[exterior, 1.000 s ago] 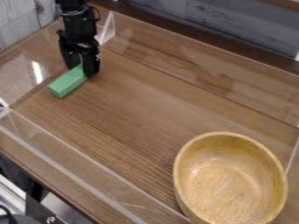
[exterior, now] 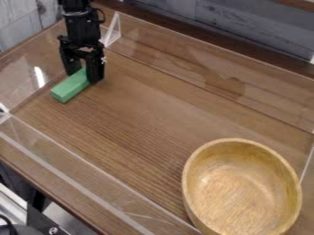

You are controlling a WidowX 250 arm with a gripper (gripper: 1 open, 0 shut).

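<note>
A green rectangular object [exterior: 70, 87] lies on the wooden table at the upper left. My black gripper [exterior: 83, 64] reaches down from the top left to the far end of the green object. Its fingers are small and dark, so I cannot tell whether they are open or shut, or whether they grip the object.
A large tan oval bowl [exterior: 241, 184] sits at the lower right of the wooden table [exterior: 160, 92]. The middle and upper right of the table are clear. The table's edge runs along the left.
The upper part of my arm and gripper looks slightly shifted in pose. The green object and the bowl appear to stay where they were.
</note>
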